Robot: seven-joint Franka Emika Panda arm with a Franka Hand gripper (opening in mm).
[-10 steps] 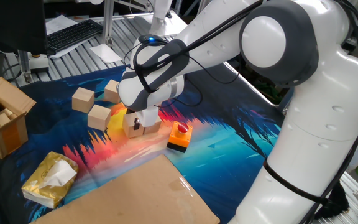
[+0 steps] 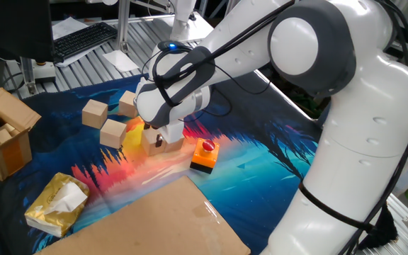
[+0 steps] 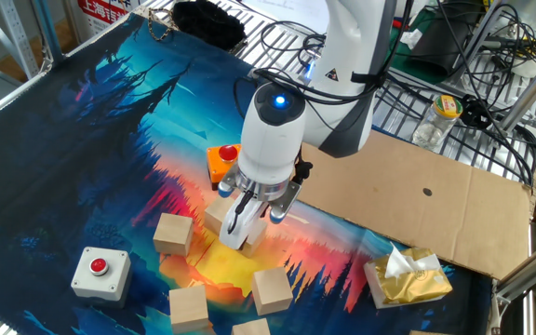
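Observation:
My gripper (image 2: 163,139) points down at a pair of wooden blocks in the middle of the painted cloth. One block (image 2: 151,147) shows left of the fingers in exterior view 1, and the other (image 2: 174,146) lies close to its right. From the opposite side, in exterior view 2, the gripper (image 3: 234,233) covers part of both: one block (image 3: 216,213) peeks out to the left, the other (image 3: 258,230) to the right. The fingers overlap the blocks in both views, so their spacing and any contact are hidden.
More loose blocks (image 3: 173,234) (image 2: 95,113) lie around. An orange button box (image 2: 205,154) stands close by; a white one (image 3: 101,276) sits farther off. A tissue pack (image 2: 58,204), a flat cardboard sheet (image 2: 151,221) and an open carton of blocks (image 2: 9,149) border the cloth.
The gripper's lower end has shifted slightly to the right in exterior view 1, over the gap between the two blocks. The other objects have not visibly moved.

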